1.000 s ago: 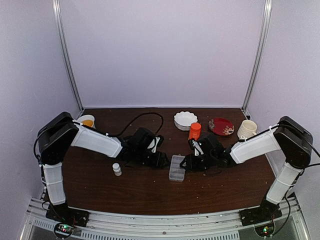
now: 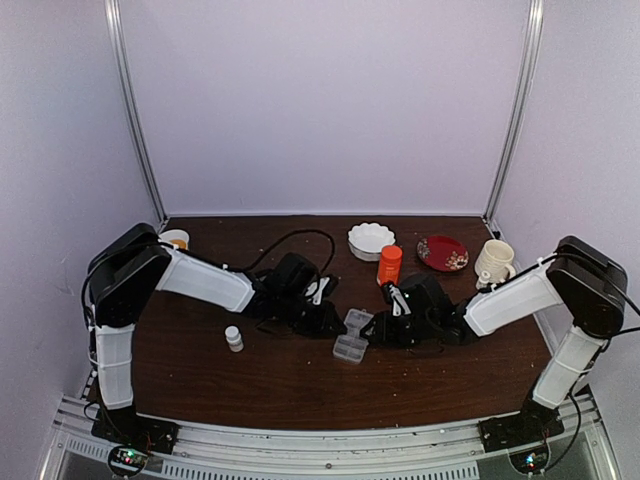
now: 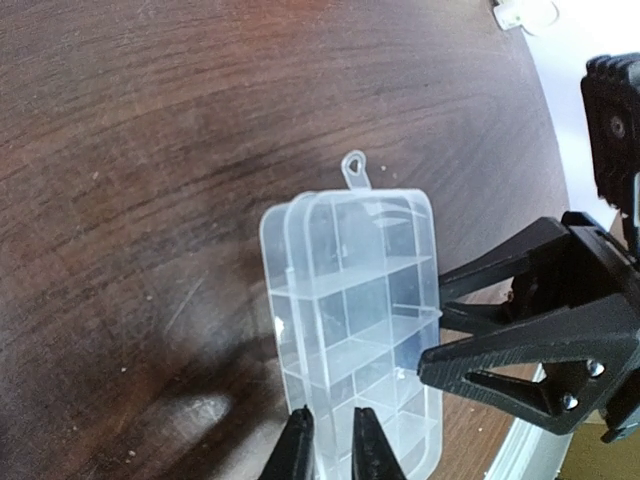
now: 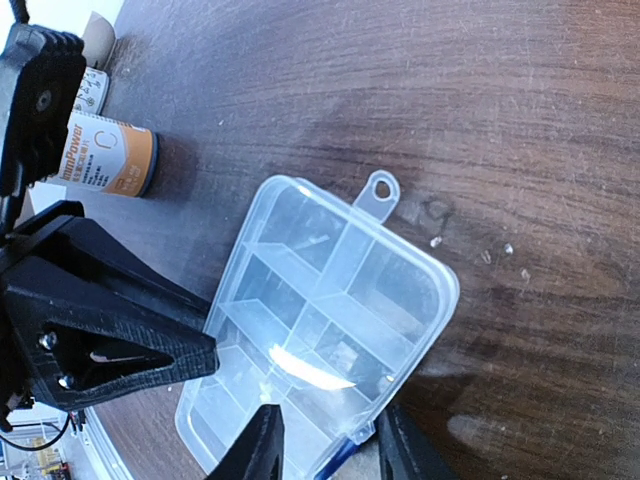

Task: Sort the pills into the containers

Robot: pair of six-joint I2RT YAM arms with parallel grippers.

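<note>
A clear compartment box (image 2: 350, 348) lies at the middle of the table between my two grippers, slightly slanted. My left gripper (image 2: 341, 327) is shut on its left long side; the box wall (image 3: 300, 330) runs between the fingers in the left wrist view. From the opposite side, my right gripper (image 2: 369, 330) is shut on the box's edge, seen in the right wrist view with a blue strip (image 4: 338, 458) near its fingertips. No pills are visible inside the compartments. To the left stands a small white bottle (image 2: 233, 338).
Behind the right gripper stands an orange bottle (image 2: 389, 265). Farther back are a white scalloped bowl (image 2: 371, 240), a red plate (image 2: 442, 253) and a cream mug (image 2: 494, 261). A white cup (image 2: 174, 238) is at the back left. The front of the table is clear.
My left gripper has moved right, up against the box. The box has turned a little, its near end shifting left. My right arm has hardly moved.
</note>
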